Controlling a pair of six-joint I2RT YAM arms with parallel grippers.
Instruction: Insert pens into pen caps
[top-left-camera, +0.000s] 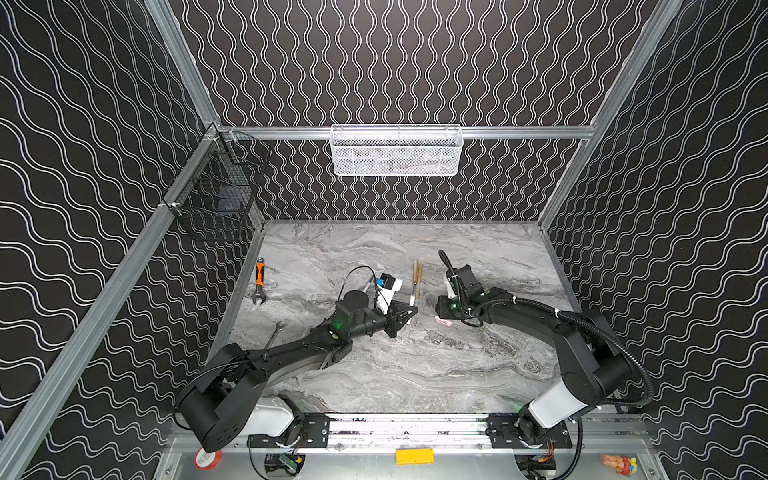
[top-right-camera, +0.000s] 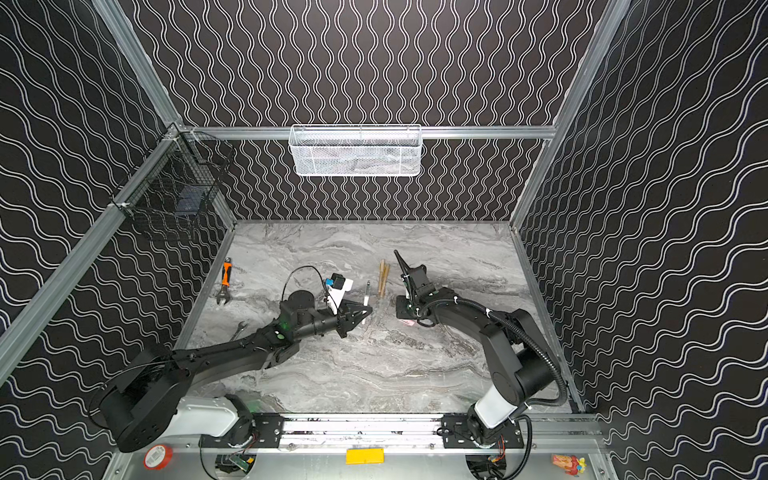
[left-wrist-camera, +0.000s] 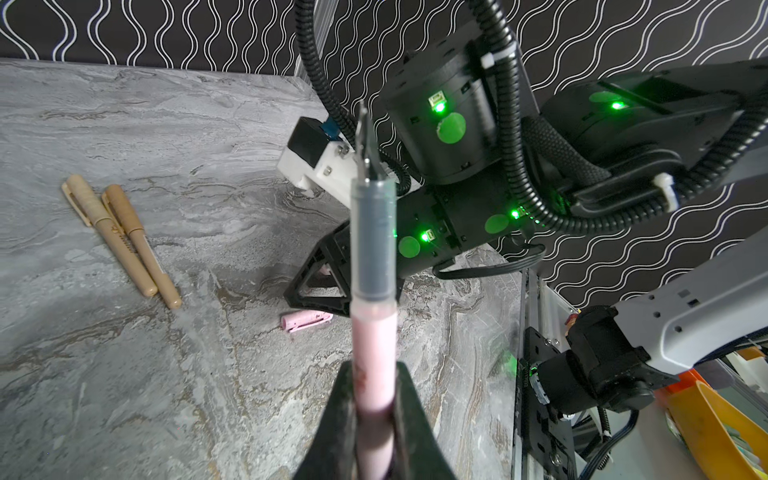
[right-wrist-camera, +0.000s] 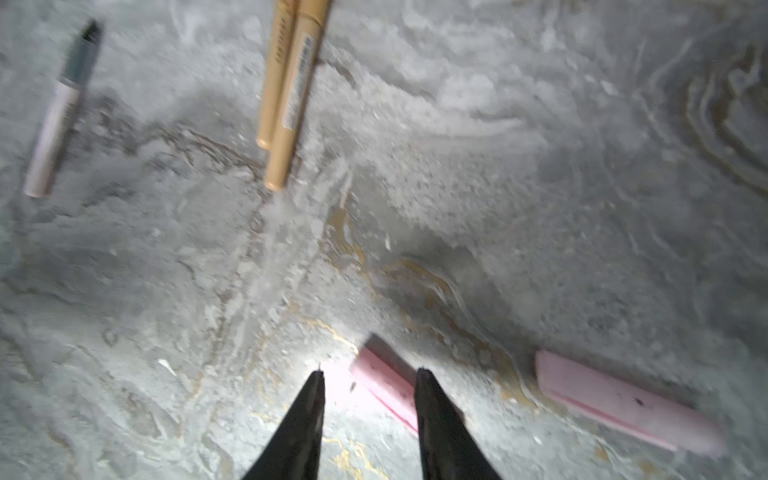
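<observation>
My left gripper is shut on a pink pen, held upright with its grey front section and bare tip upward. In the right wrist view, my right gripper hangs open over the table, pointing down. A pink cap lies below it, partly covered by one finger; whether they touch is unclear. The left wrist view shows the cap beside the right gripper. Another pink piece rests farther right. A pink pen with a grey end appears upper left; I cannot tell whether it is the held one.
Two tan pens lie side by side near the middle of the table. An orange-handled wrench lies far left, with a smaller metal tool nearer. A white mesh basket hangs on the back rail. The front-middle table is clear.
</observation>
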